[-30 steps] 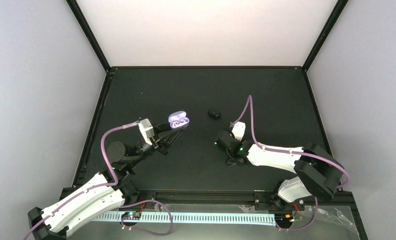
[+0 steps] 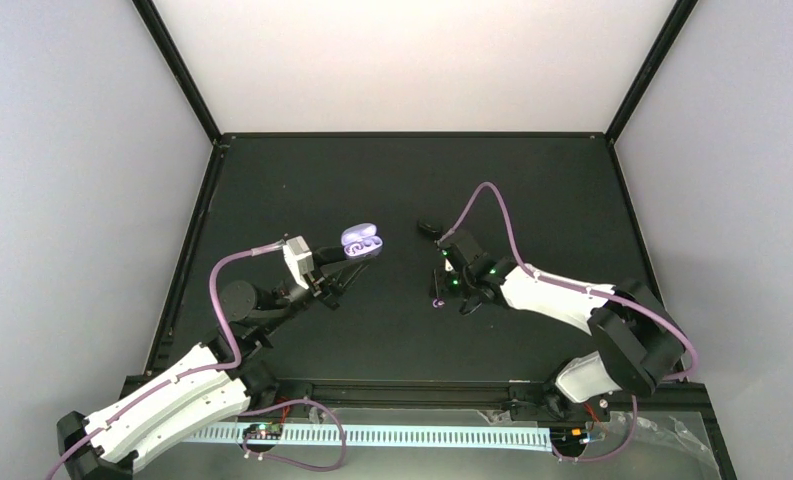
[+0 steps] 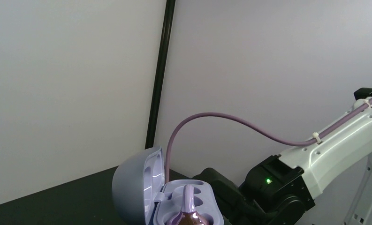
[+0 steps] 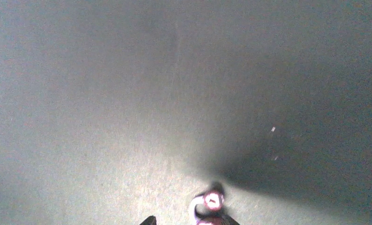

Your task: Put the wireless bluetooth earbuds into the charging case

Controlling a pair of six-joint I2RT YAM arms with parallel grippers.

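The open lilac charging case is held above the table in my left gripper, which is shut on its underside. The left wrist view shows the case with its lid raised on the left side. A shiny purple clip-shaped earbud stands at its near end; how deep it is seated I cannot tell. Another small purple earbud lies on the dark table, its C-shaped bridge curving left. My right gripper is above it, part open, fingertips spread on either side of the view's lower middle, without a hold on it.
A round black object lies on the table just behind the right gripper, partly covered by it. The table's back half is clear, as is the strip between the two arms. Purple cables loop above both arms.
The right wrist has turned and swung back and slightly left, partly covering the black object. The second earbud came into view beneath it. The left gripper and case have shifted slightly right.
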